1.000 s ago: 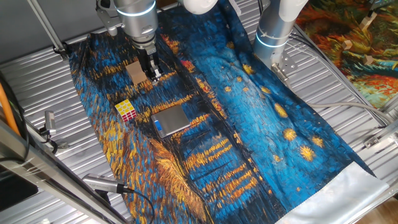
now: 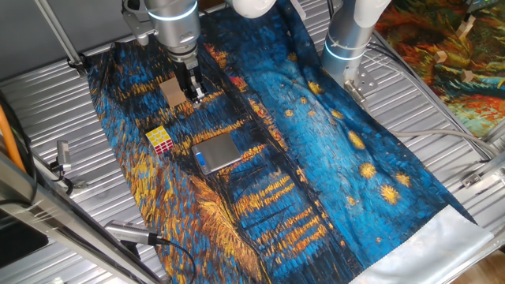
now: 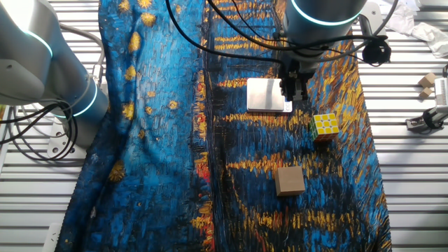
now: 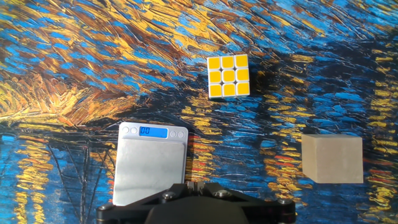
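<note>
A Rubik's cube [image 4: 228, 76] with its yellow face up lies on the painted cloth [image 3: 325, 124], at the right in exterior view 2. Below and left of it in the wrist view is a flat silver scale [image 4: 149, 167], its small blue display lit. The plain tan block [image 4: 333, 158] sits to the right, apart from both. My gripper points down above the cloth, its fingertips together at the bottom edge of the wrist view and nothing visible between them. In exterior view 1 the gripper [image 2: 197, 98] appears close beside the tan block [image 2: 172, 92].
Blue and orange painted cloth [image 2: 308, 150] covers the slatted metal table, with wrinkles near my own arm [image 2: 351, 39]. A pale cloth [image 2: 426, 248] lies at the front right corner. A small camera [image 2: 130, 232] with a cable stands at the left edge.
</note>
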